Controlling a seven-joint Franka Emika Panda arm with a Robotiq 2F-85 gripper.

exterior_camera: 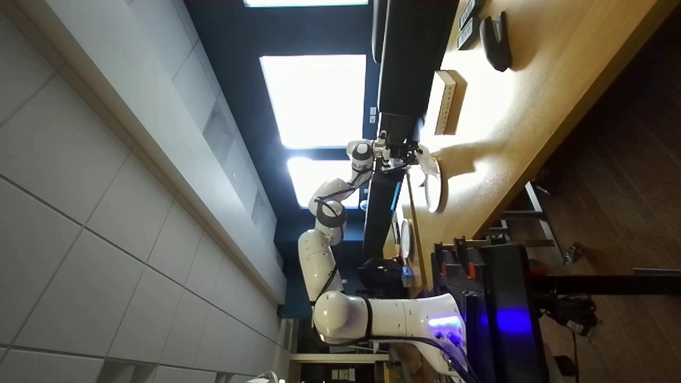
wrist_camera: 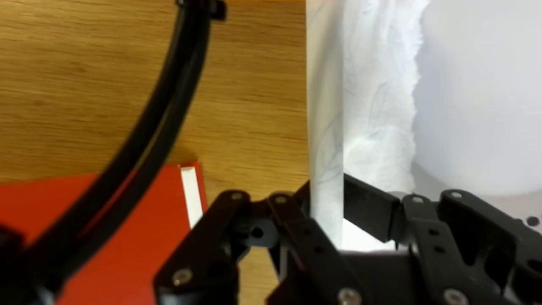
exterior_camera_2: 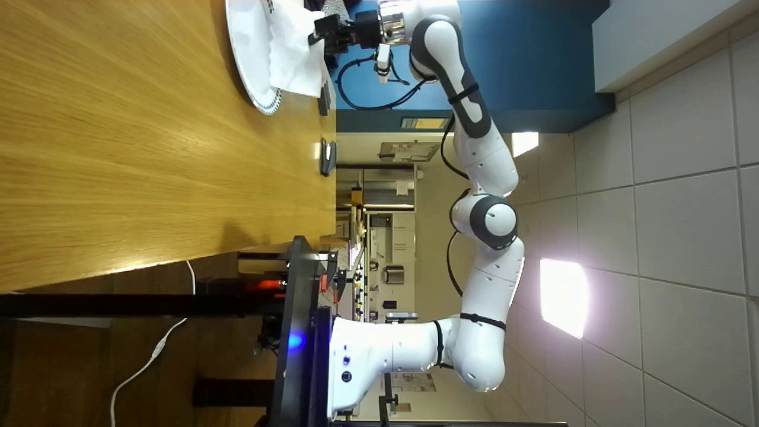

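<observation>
A thin white paper or cloth sheet [wrist_camera: 378,96] hangs from my gripper, which is shut on its edge. In exterior view 2 the sheet [exterior_camera_2: 295,57] drapes down from the gripper [exterior_camera_2: 318,37] and overlaps the white plate [exterior_camera_2: 245,42] with a patterned rim. Whether its lower end touches the plate is unclear. Exterior view 1 has the gripper [exterior_camera: 408,153] raised over one end of the plate [exterior_camera: 434,193], with the sheet [exterior_camera: 426,159] between them. Seen from the wrist, the plate [wrist_camera: 477,96] lies to the right, partly covered.
A red book-like object [wrist_camera: 127,234] rests on the wooden table, left of the gripper in the wrist view. Exterior view 1 also shows a long box [exterior_camera: 445,102], a black stapler [exterior_camera: 496,41] and another white plate [exterior_camera: 406,238]. Bare tabletop [exterior_camera_2: 142,163] stretches toward the robot's base.
</observation>
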